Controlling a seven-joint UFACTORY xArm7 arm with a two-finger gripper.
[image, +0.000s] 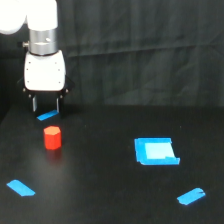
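Observation:
A small red block (52, 138) rests on the dark table at the left. Behind and above it hangs my gripper (47, 104), a white wrist with dark fingers pointing down. Its fingers stand apart with nothing seen between them. Off to the right on the table lies a white square (157, 151) edged with blue tape.
One blue tape strip (47, 115) lies under the gripper. Another strip (20, 187) marks the front left, and a third (190, 196) the front right. A dark curtain (150, 50) closes off the back. Between block and square the table is bare.

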